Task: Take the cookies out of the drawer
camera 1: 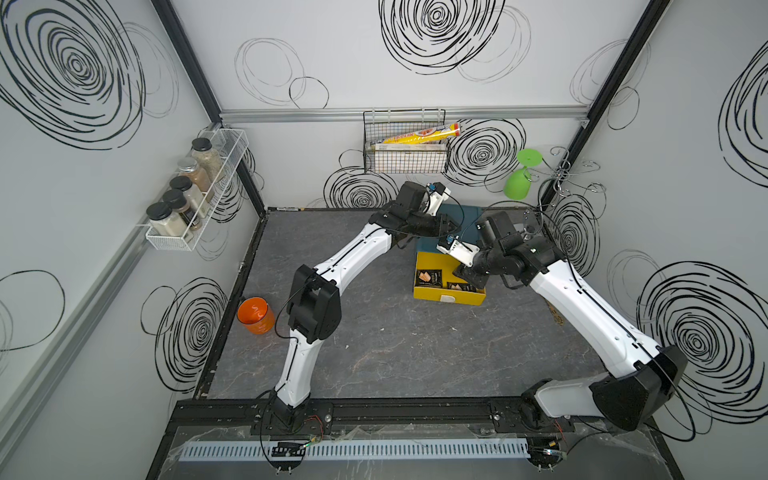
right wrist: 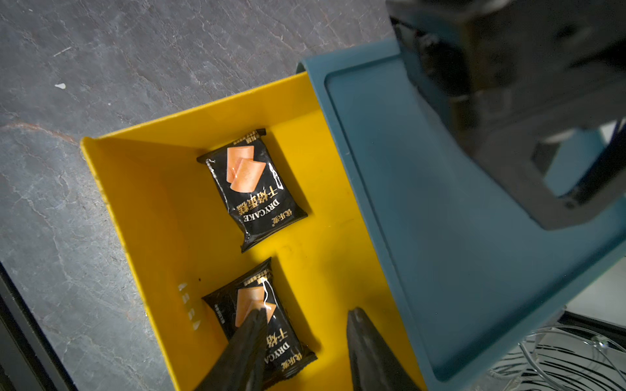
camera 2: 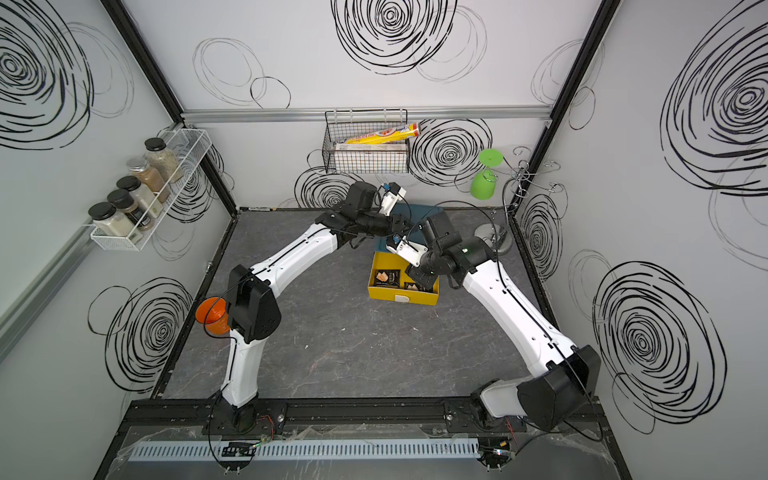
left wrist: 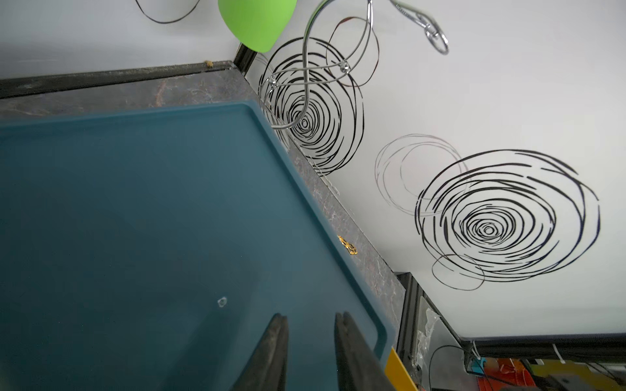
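Note:
The yellow drawer (camera 1: 449,297) is pulled out under a blue-teal top, showing two black DRYCAKE packets, the upper (right wrist: 254,189) and the lower (right wrist: 274,339) in the right wrist view. My left gripper is over the blue top, fingers apart, nothing between them. My right gripper hangs over the drawer by the lower packet, fingers apart; whether it touches the packet I cannot tell. Both grippers crowd close together in the top views.
An orange cup (camera 1: 256,316) stands at the left edge. A wire basket (camera 1: 404,160) and jar rack (camera 1: 192,240) are on the walls, and one green goblet hangs on a metal stand at the back right of the table. The table's front and middle are clear.

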